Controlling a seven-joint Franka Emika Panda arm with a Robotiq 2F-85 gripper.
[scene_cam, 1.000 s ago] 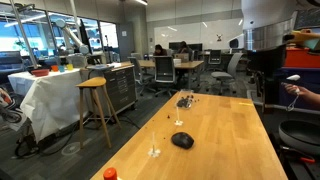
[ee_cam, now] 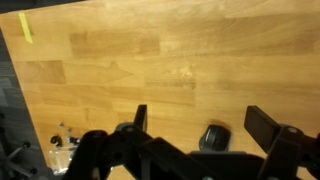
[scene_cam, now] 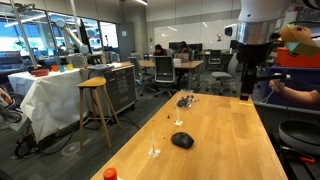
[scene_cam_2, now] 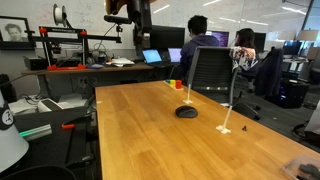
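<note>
Over the right side of the wooden table, my gripper hangs open, pointing down, with nothing between its fingers. A black computer mouse lies on the table, apart from the gripper. Exterior view 2 shows the mouse near the table's middle. From the wrist, its dark shape appears low in the frame, partly cut off by the gripper's body.
A clear container with small dark items sits toward one table edge. Thin white upright pieces on small bases stand near the mouse. Red and yellow blocks lie at another edge. Much of the tabletop is bare.
In exterior view 1 the arm and gripper have shifted left and turned, still above the table. A person's hand with a white object at the right has moved left. The mouse has stayed put.
</note>
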